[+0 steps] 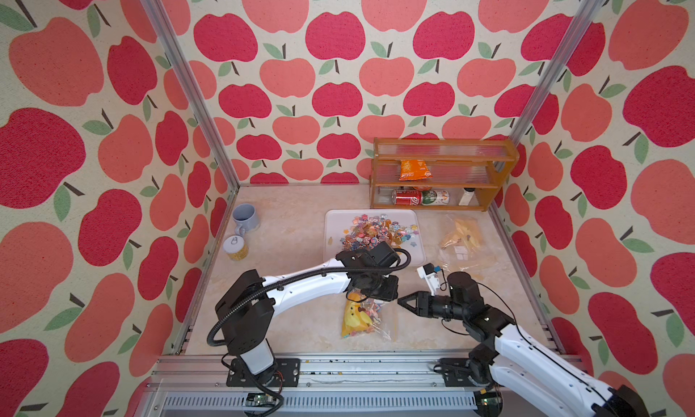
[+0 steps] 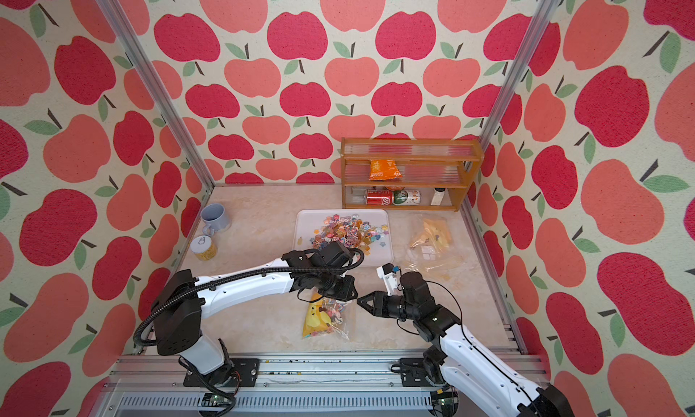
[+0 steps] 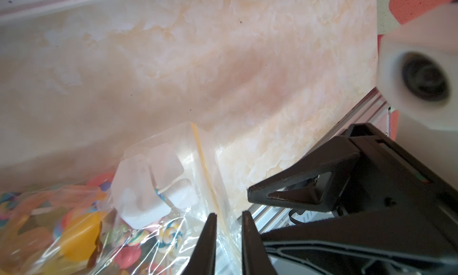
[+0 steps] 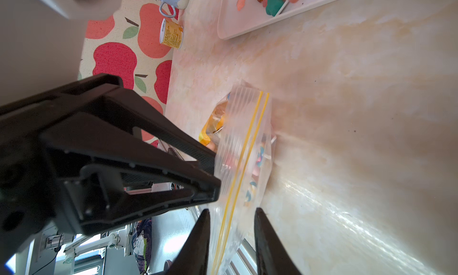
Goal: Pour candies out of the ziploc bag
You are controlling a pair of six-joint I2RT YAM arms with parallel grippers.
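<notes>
A ziploc bag [image 1: 362,319] with colourful candies and a yellow design lies on the table front, below my left gripper. My left gripper [image 1: 387,290] hovers over the bag's top end; in the left wrist view its fingers are beside the zipper strip [image 3: 207,174], part open. My right gripper [image 1: 405,304] is just right of the bag. In the right wrist view the upright-looking top strip [image 4: 241,160] with two yellow lines is at its fingertips, which stand a little apart. Whether either grips the plastic is unclear.
A white tray [image 1: 329,221] of candies sits behind the arms. A shelf [image 1: 441,145] with snacks and cans stands at the back right, another bag [image 1: 463,236] in front of it. A mug [image 1: 244,215] and can [image 1: 235,247] stand left. Table between them and the tray is clear.
</notes>
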